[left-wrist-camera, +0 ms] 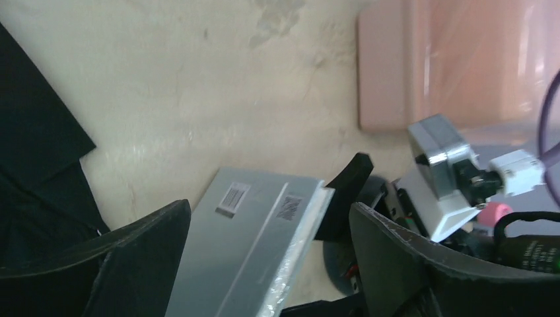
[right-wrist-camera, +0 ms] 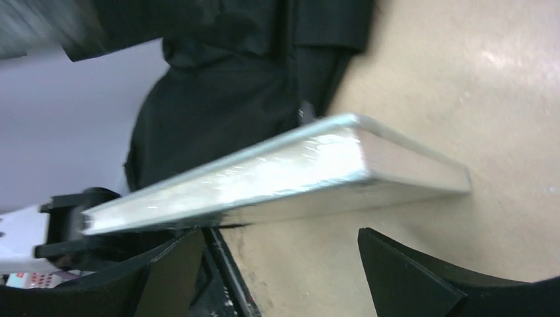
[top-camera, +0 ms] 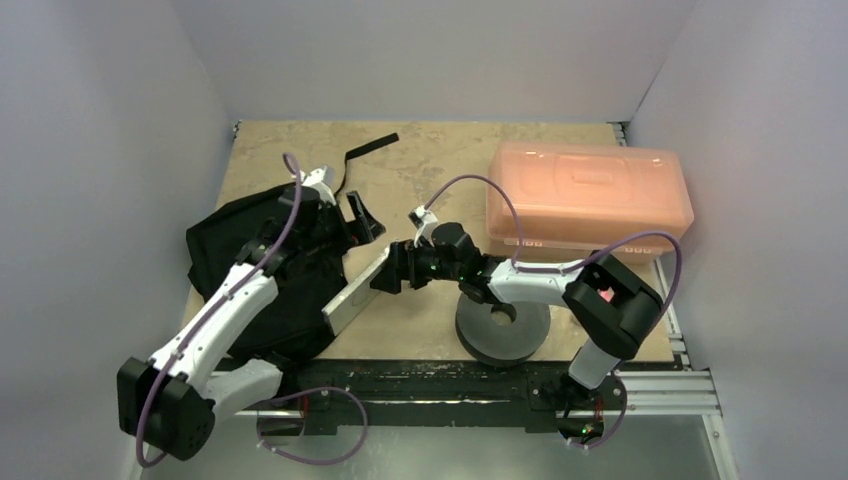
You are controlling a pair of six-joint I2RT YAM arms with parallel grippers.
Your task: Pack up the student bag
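A grey-white hardback book (top-camera: 352, 298) stands tilted on the table between the two arms, seen nearly edge-on from above. In the left wrist view its back cover (left-wrist-camera: 228, 254) carries two labels. My left gripper (top-camera: 368, 215) is open above its far end, not closed on it. My right gripper (top-camera: 392, 268) is beside the book's edge, its fingers (right-wrist-camera: 403, 277) spread wide with the book (right-wrist-camera: 290, 168) beyond them; whether they touch cannot be told. The black bag (top-camera: 240, 235) lies on the left, partly under my left arm.
An orange translucent box (top-camera: 590, 190) occupies the back right. In front of it, a dark grey disc (top-camera: 503, 330) with a hole lies partly under my right arm. A black strap (top-camera: 372, 146) extends from the bag. Bare table (top-camera: 440, 150) shows at back centre.
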